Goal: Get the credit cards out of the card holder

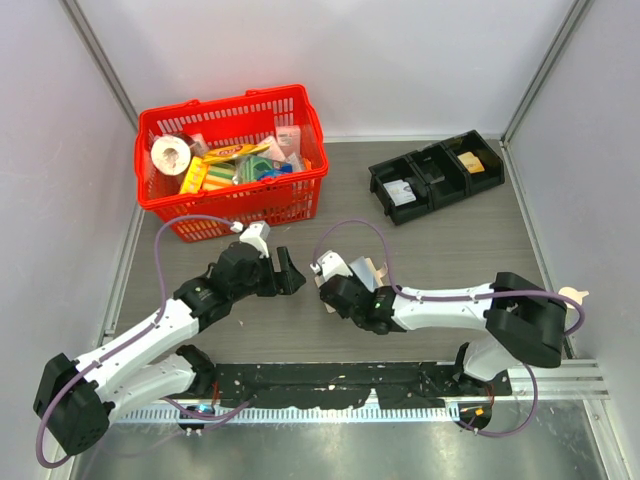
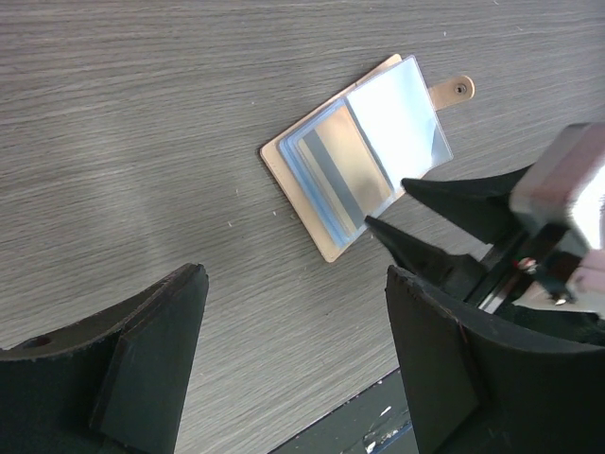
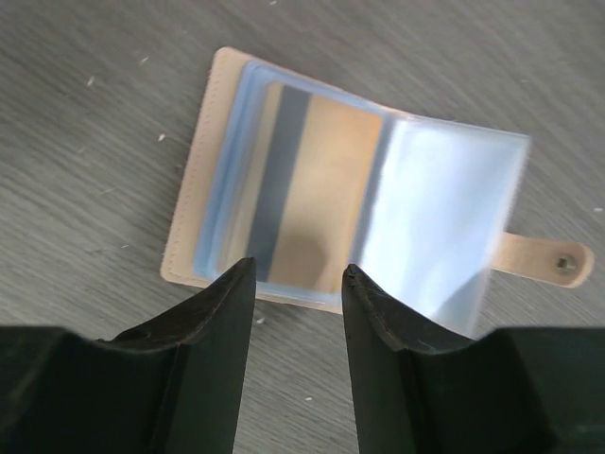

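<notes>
The open card holder (image 2: 298, 194) lies on the dark wooden table, a leather wallet with a snap tab, blue-edged card sleeves and a tan card (image 3: 321, 189) with a grey stripe. In the right wrist view my right gripper is over the holder's lower edge, its two fingertips apart with nothing visible held. In the top view it largely hides the holder. My left gripper (image 1: 288, 273) hangs left of the holder, fingers apart and empty, with bare table below in the left wrist view.
A red basket (image 1: 230, 105) of assorted goods stands at the back left. A black divided organiser (image 1: 420, 190) sits at the back right. The table between them and around the holder is mostly clear.
</notes>
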